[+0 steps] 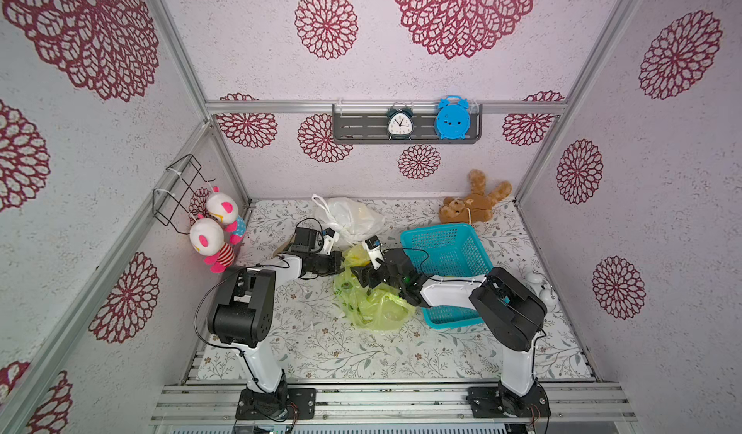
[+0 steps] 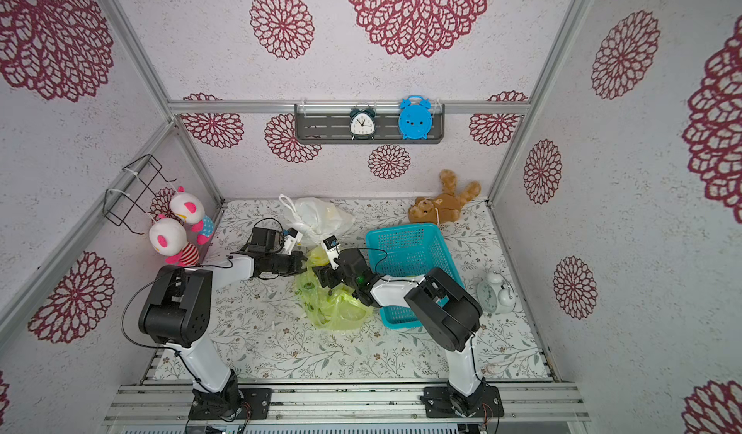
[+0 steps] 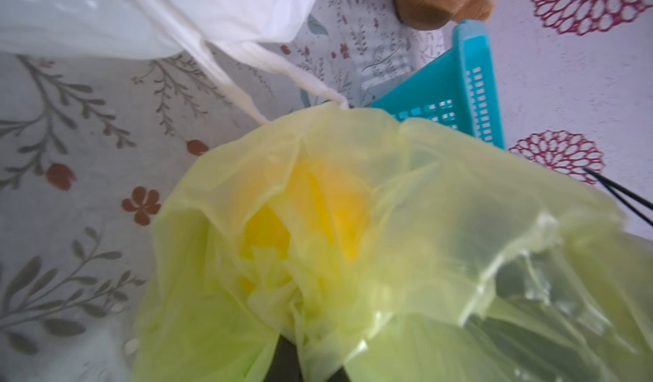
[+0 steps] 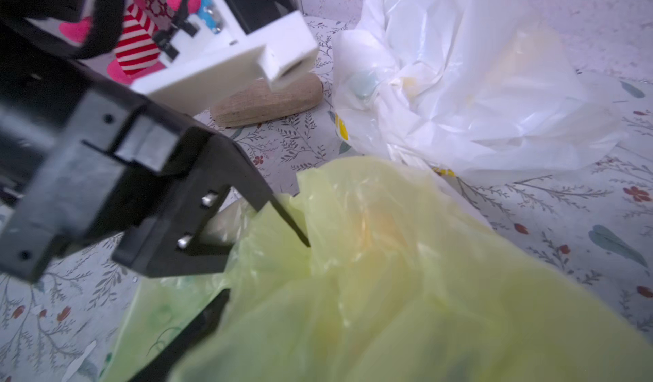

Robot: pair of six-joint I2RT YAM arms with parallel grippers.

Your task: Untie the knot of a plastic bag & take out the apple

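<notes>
A crumpled, translucent yellow-green bag (image 1: 375, 310) lies on the patterned table between my grippers; in the left wrist view an orange-yellow round thing (image 3: 333, 212) shows through its gathered film (image 3: 299, 300). My left gripper (image 1: 334, 262) is shut at the bag's upper left, with bunched plastic over its fingertips in the left wrist view; whether film is between them is unclear. My right gripper (image 1: 361, 273) is at the bag's upper right; in the right wrist view its dark finger (image 4: 190, 331) lies against the film and the rest is hidden, so its opening cannot be told.
A white bag (image 1: 348, 217) lies behind, a teal basket (image 2: 409, 244) to the right, a brown bear (image 1: 467, 206) at the back right, a white object (image 2: 494, 293) at the right. A wooden block (image 4: 265, 103) sits beyond the left gripper.
</notes>
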